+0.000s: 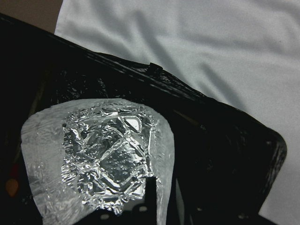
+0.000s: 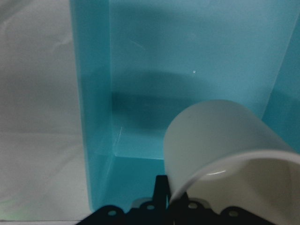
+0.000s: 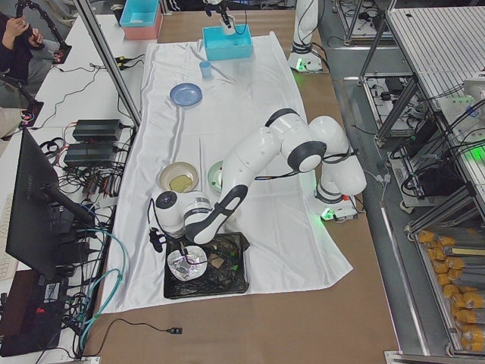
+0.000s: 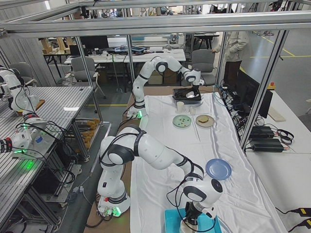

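Note:
A crumpled silver foil dish (image 3: 187, 266) (image 1: 105, 150) is over the black bag-lined bin (image 3: 226, 282) (image 1: 239, 145), with my left gripper at its rim, the rim between the fingers. A white cup (image 2: 211, 131) is held roughly upright over the turquoise bin (image 4: 172, 221) (image 2: 93, 117). My right gripper is shut on the cup's rim.
A blue plate (image 3: 186, 94) (image 4: 218, 168), a blue cup (image 3: 205, 70), a green plate (image 4: 181, 124) and a tan plate (image 3: 168, 174) with food are on the white cloth. Much of the cloth's middle is clear. A monitor stands along one side.

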